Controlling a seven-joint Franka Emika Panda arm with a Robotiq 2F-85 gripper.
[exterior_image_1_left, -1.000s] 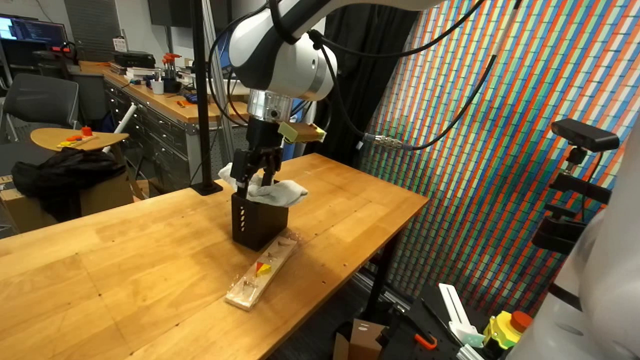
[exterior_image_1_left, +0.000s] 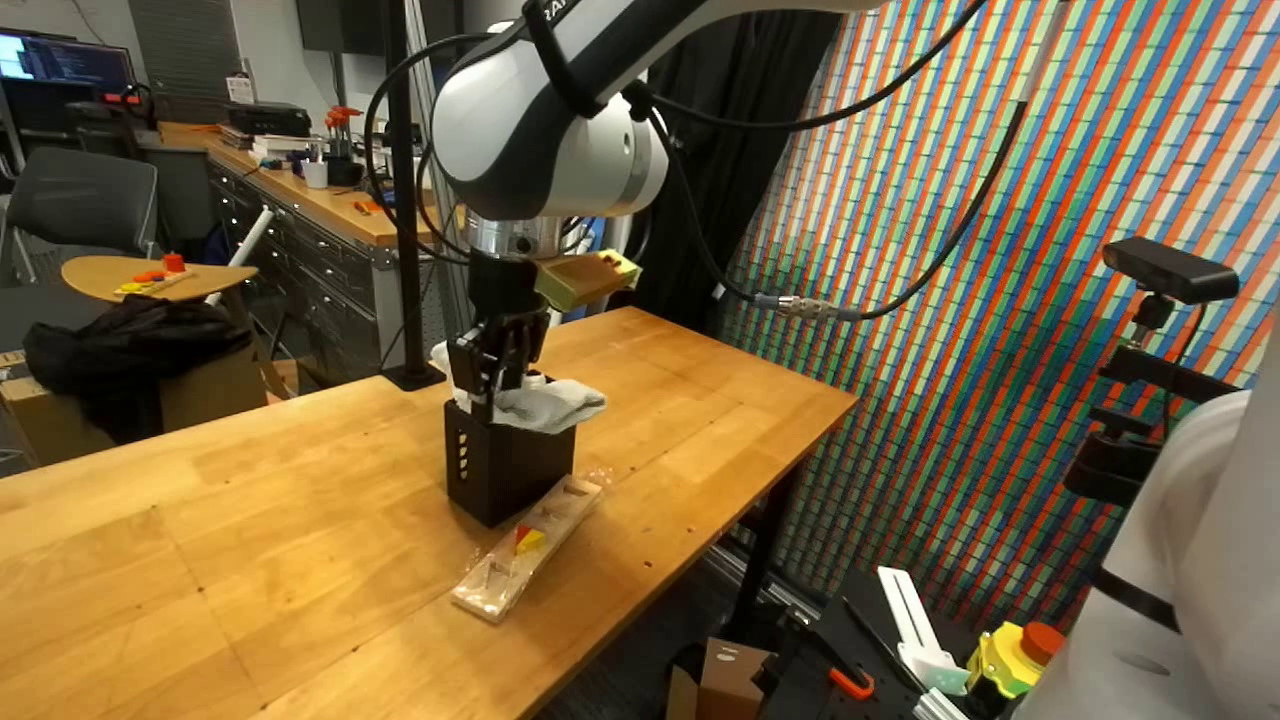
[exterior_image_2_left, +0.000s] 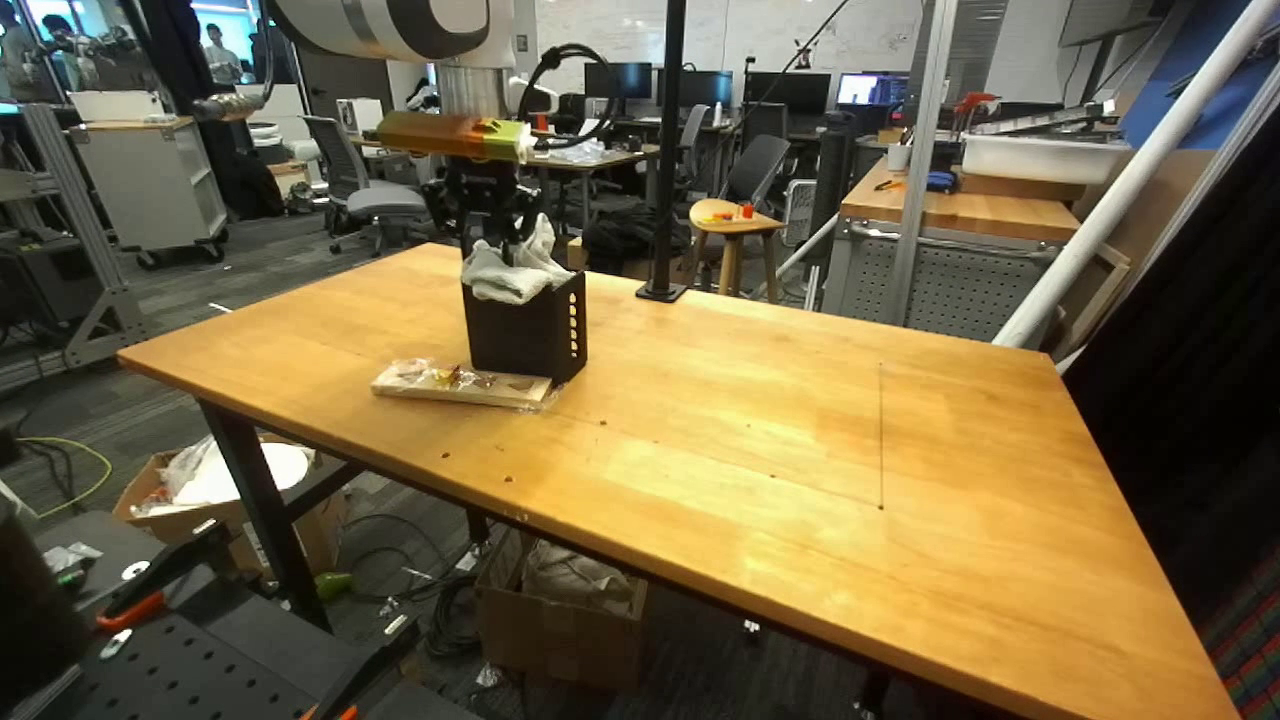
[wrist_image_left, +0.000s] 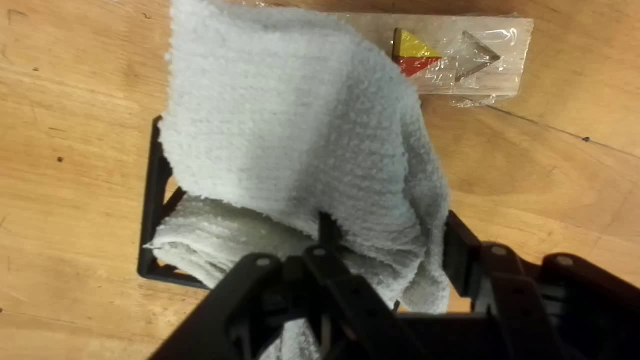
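A grey-white cloth (wrist_image_left: 282, 114) is bunched in the top of a black box (exterior_image_1_left: 510, 462) and drapes over its rim. My gripper points down at the box's top, its fingers apart with folds of the cloth between them. One fingertip (wrist_image_left: 328, 228) presses into the cloth; the other finger (wrist_image_left: 460, 249) stands at the cloth's outer edge. Whether both touch the fabric is unclear. In the second exterior view the cloth (exterior_image_2_left: 516, 274) hides the fingertips. Other contents of the box are covered.
A wrapped wooden puzzle board (exterior_image_1_left: 528, 552) with a red and yellow piece lies beside the box, near the table edge. A black post (exterior_image_2_left: 661, 288) stands at the far edge. Much of the wooden table (exterior_image_2_left: 768, 468) is bare.
My gripper has moved lower and to the left in the first exterior view. The black box and its cloth have shifted slightly left with it, while the board has stayed roughly in place.
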